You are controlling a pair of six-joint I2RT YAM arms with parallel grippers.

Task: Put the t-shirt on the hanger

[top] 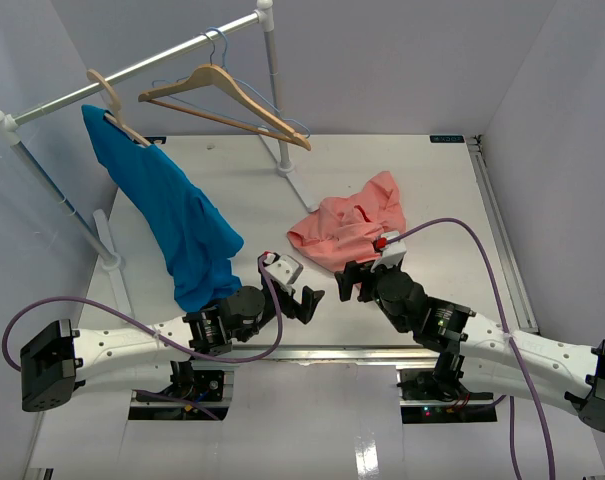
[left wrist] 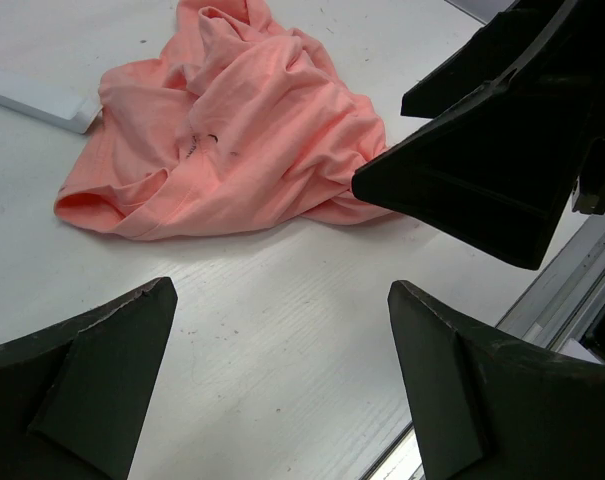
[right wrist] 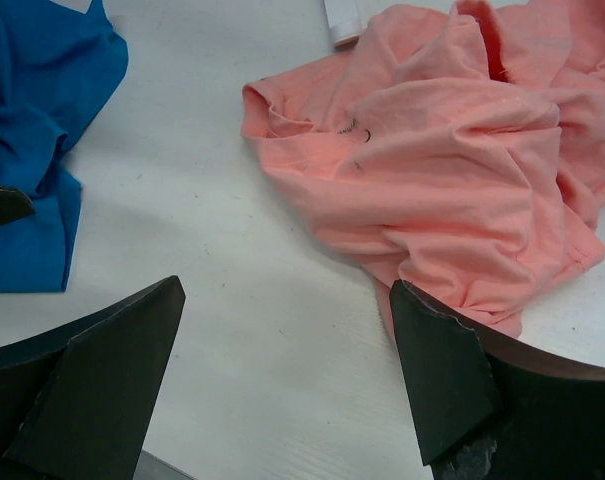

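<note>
A crumpled pink shirt (top: 347, 225) (left wrist: 232, 150) (right wrist: 422, 170) lies on the white table, beyond my grippers. A blue garment (top: 167, 210) (right wrist: 27, 100) hangs from a wooden hanger at the left of the rail, its lower part reaching toward the table. An empty wooden hanger (top: 222, 85) hangs on the rail, with a blue hanger (top: 280, 118) behind it. My left gripper (top: 304, 300) is open with nothing between its fingers, low near the front middle. My right gripper (top: 358, 275) is open and empty just beside it, near the pink shirt's front.
The white rail (top: 132, 70) runs diagonally at the back left on feet (top: 300, 185) standing on the table. Walls enclose both sides and the back. The table's right part is clear, and a metal edge (top: 327, 352) runs along the front.
</note>
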